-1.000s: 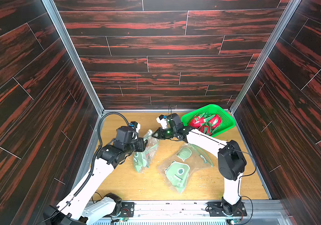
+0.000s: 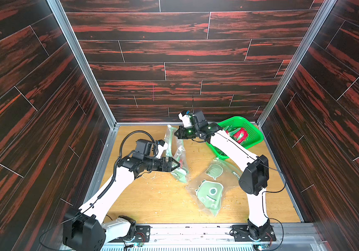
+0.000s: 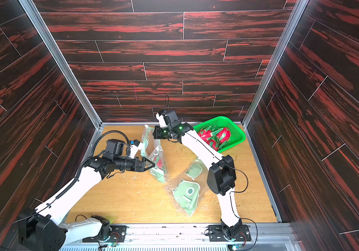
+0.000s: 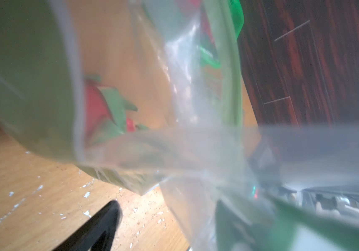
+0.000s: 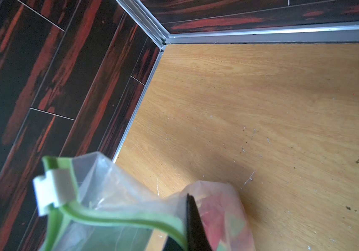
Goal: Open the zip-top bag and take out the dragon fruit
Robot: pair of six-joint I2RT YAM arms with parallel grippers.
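Note:
A clear zip top bag (image 2: 169, 144) with green print hangs from my right gripper (image 2: 177, 134), which is shut on the bag's edge. In the right wrist view its dark fingers (image 5: 195, 223) meet the green zip band (image 5: 120, 217), and a white slider (image 5: 54, 190) sits at the band's far end. My left gripper (image 2: 174, 164) stands open at the bag's near side. The left wrist view looks through film at a gaping part of the bag; one finger (image 4: 100, 230) is bare, the other blurred behind film. A red dragon fruit (image 4: 97, 108) with green scales lies inside the bag.
An empty flat bag (image 2: 211, 194) with green print lies in front, near the right arm. At the back right, a green basket (image 2: 255, 136) holds red dragon fruit (image 3: 223, 134). Bare wooden table (image 2: 146, 205) is free at the front left.
Both grippers have moved: the left one rightward along the bag, the right one slightly backward. The hanging bag has shifted back and right and is stretched longer. The flat bag has slid right.

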